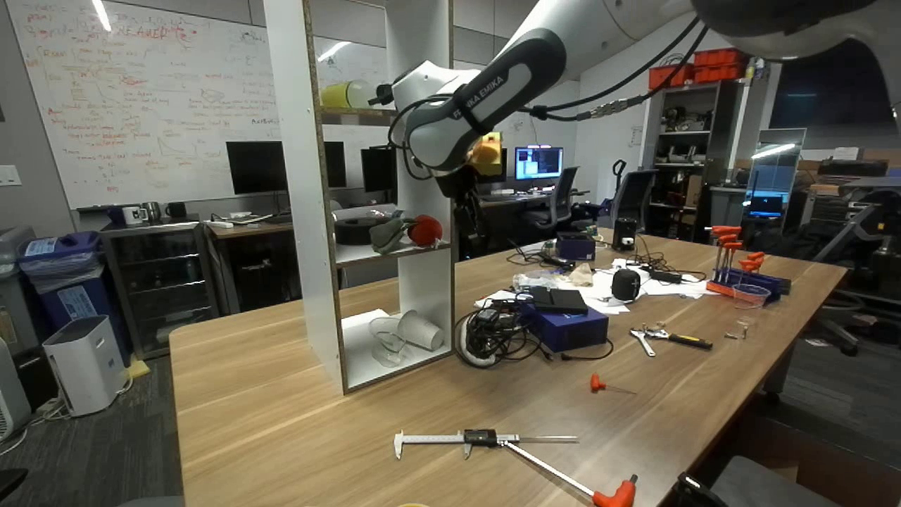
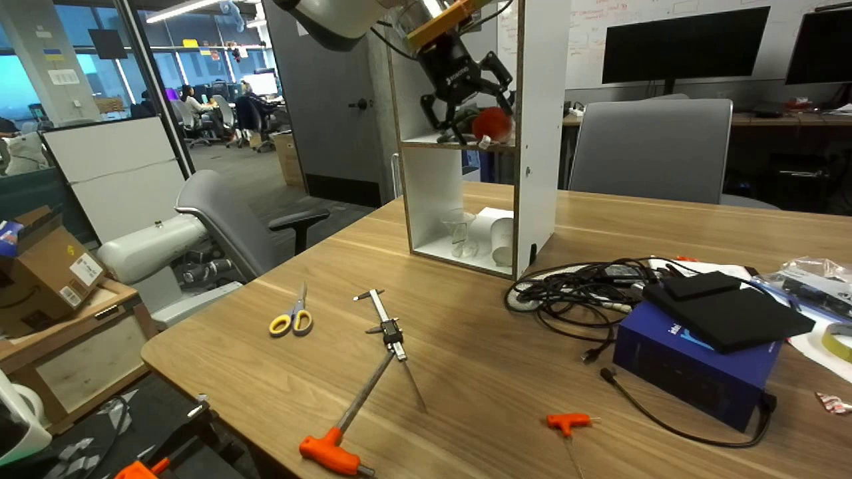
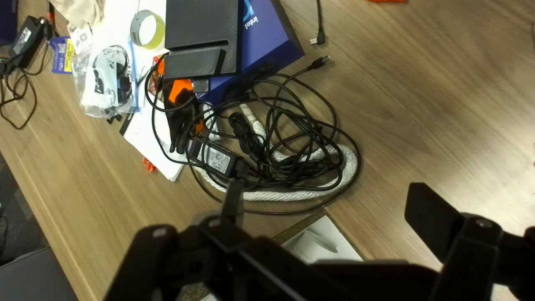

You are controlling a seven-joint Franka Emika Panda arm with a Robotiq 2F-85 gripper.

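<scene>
My gripper hangs with its fingers spread wide and nothing between them, close by the white shelf unit. In the wrist view the two black fingers stand far apart above the table and the shelf's edge. A red round object and a grey-green item rest on the middle shelf, to the left of the gripper in exterior view 1. On the bottom shelf lie a tipped white cup and a clear cup. A yellow-green cup lies on the upper shelf.
Tangled cables and a blue box sit beside the shelf. Calipers, an orange-handled hex key, a small orange tool and scissors lie on the table. Bare wood shows around the front tools.
</scene>
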